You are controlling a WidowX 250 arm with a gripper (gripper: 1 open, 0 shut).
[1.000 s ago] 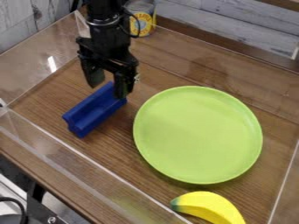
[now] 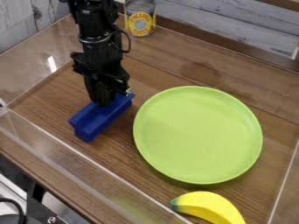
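Note:
The black gripper (image 2: 107, 86) hangs low over a long blue block (image 2: 96, 118) lying at an angle on the wooden table left of centre, its fingers at the block's far end. The arm hides that end, and I cannot tell whether the fingers are closed on it.
A large green plate (image 2: 197, 135) fills the right middle. A yellow banana (image 2: 209, 207) lies at the front right. A can with a yellow label (image 2: 139, 24) stands at the back. The wood between arm and back edge is clear.
The gripper has come in closer over the block's far end, its fingers drawn nearer together in view. The block is little changed in place.

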